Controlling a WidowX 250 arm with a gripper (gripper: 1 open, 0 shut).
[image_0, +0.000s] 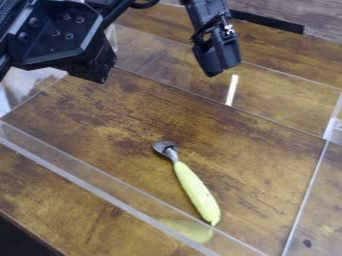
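A utensil with a pale yellow-green handle and a small metal head lies diagonally on the wooden surface inside a clear-walled enclosure, in the lower middle of the view. My dark gripper hangs at the top centre, well above and behind the utensil and apart from it. Its fingertips are too dark and small to tell how they stand.
Clear low walls border the work area on the front and right. A dark mechanical body fills the top left. A thin white strip stands behind. The wooden floor around the utensil is free.
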